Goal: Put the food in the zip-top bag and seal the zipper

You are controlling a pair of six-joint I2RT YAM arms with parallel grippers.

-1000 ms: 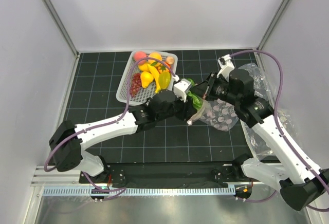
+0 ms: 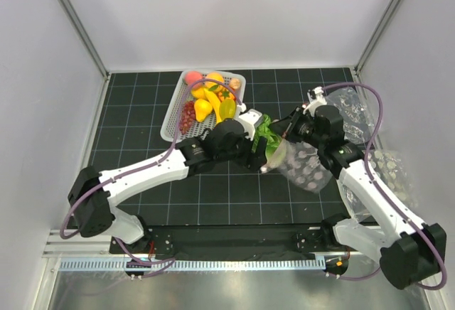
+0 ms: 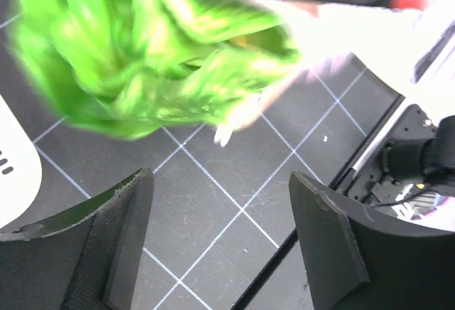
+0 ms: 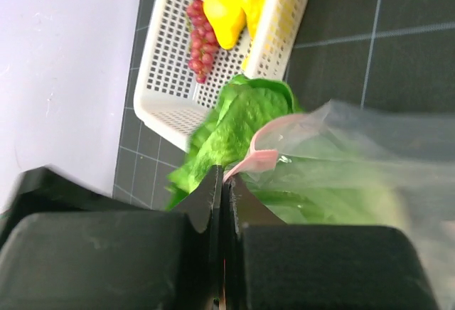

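Green lettuce (image 2: 268, 136) sits at the mouth of the clear zip top bag (image 2: 307, 169), part of it showing through the film and part outside. My right gripper is shut on the bag's pink-edged rim (image 4: 260, 159), holding it up. Beside the lettuce, my left gripper is open; its fingers (image 3: 117, 235) are wide apart with only table visible between them. In the left wrist view the lettuce (image 3: 142, 61) lies beyond those fingertips. The far end of the bag is hidden in both wrist views.
A white basket (image 2: 168, 126) of several toy fruits, with grapes (image 2: 187, 116) and a pear (image 2: 203, 108), stands behind the left arm. More clear bags (image 2: 389, 178) lie at the right edge. Front-left table is bare.
The right arm has shifted, its gripper still at the bag rim.
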